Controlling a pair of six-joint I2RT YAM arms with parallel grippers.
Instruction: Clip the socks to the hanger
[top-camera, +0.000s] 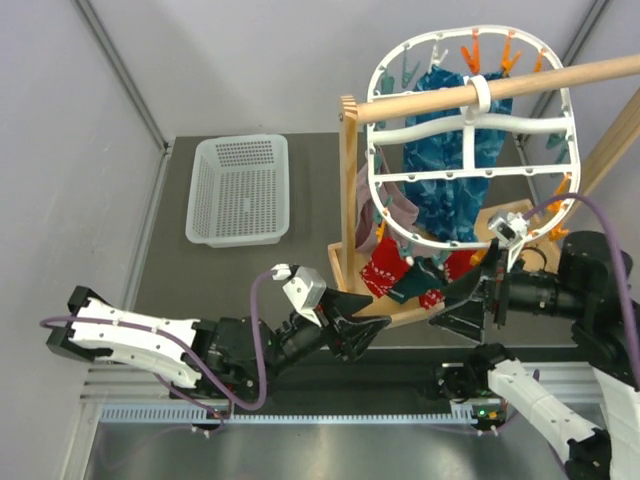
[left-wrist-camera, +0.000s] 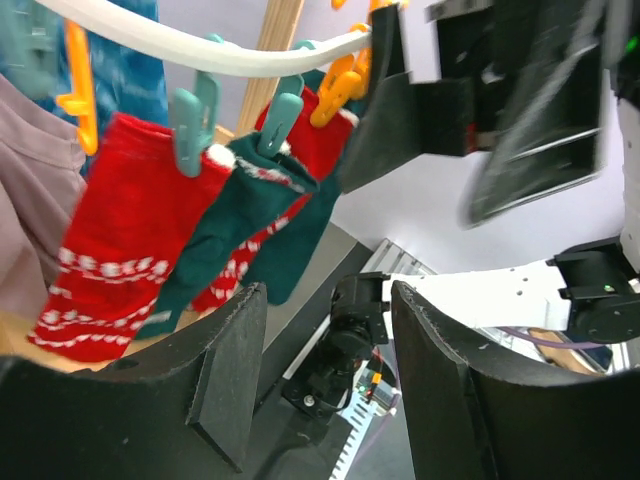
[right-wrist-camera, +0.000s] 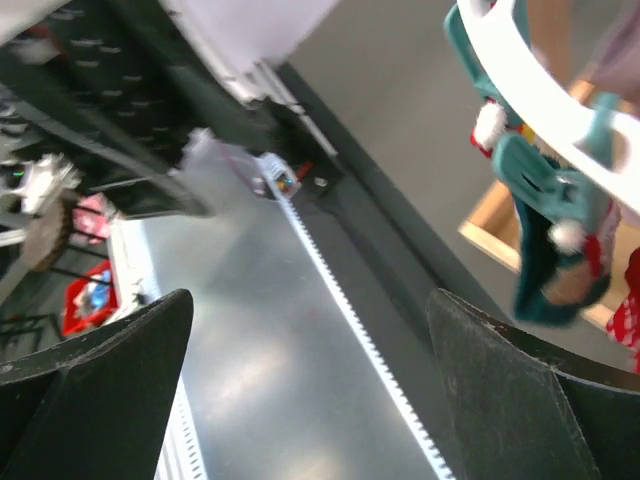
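Note:
The white hanger (top-camera: 535, 125) hangs tilted from the wooden rod, its far rim raised. From its near rim hang red socks with white patterns (left-wrist-camera: 120, 240) and dark green socks (left-wrist-camera: 222, 222), held by teal clips (left-wrist-camera: 192, 125) and orange clips (left-wrist-camera: 340, 90). My left gripper is open below and in front of them, nothing between its fingers. Open as well, my right gripper has an empty gap, with a dark green sock (right-wrist-camera: 560, 240) beyond its right finger. In the top view its black fingers (top-camera: 465, 310) partly cover the socks' lower ends.
An empty white basket (top-camera: 195, 205) stands at the back left. Blue patterned cloth (top-camera: 430, 165) and mauve cloth (top-camera: 400, 210) hang on the hanger too. The wooden rod (top-camera: 550, 77) and post (top-camera: 349, 190) frame it. Floor left of the stand is clear except for the white basket.

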